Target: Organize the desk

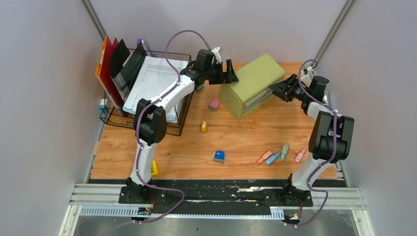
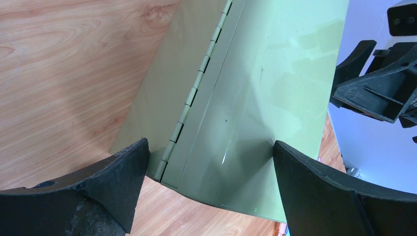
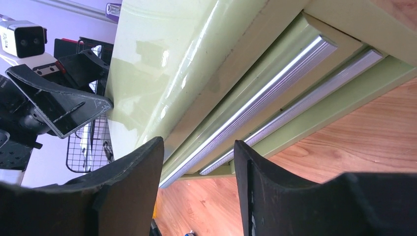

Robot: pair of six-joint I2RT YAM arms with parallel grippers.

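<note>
A glossy pale green cabinet [image 1: 253,78] sits at the back right of the desk, a hinge [image 2: 196,83] along one edge. My left gripper is open at its left end, fingertips over or against the green body. My right gripper stands open on the cabinet's right side, facing two silver drawer handles [image 3: 295,113] in the recessed front, with its fingertips close to them; contact is unclear.
A wire basket [image 1: 179,129] with folders and papers fills the back left. Several small erasers and blocks [image 1: 219,156] and highlighter-like items [image 1: 273,158] lie across the front half. The middle is mostly clear wood.
</note>
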